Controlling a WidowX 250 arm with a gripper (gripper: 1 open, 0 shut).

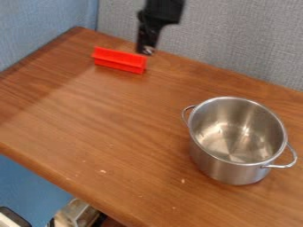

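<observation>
A red bar-shaped object [120,60] lies on the wooden table near its back left edge. My black gripper [148,46] is above and behind it, blurred, at the top of the camera view, apart from the bar; I cannot make out its fingers clearly.
A steel pot [236,142] with two handles stands at the right. The middle and left of the wooden table [95,133] are otherwise clear. A grey padded wall [236,44] runs behind the table.
</observation>
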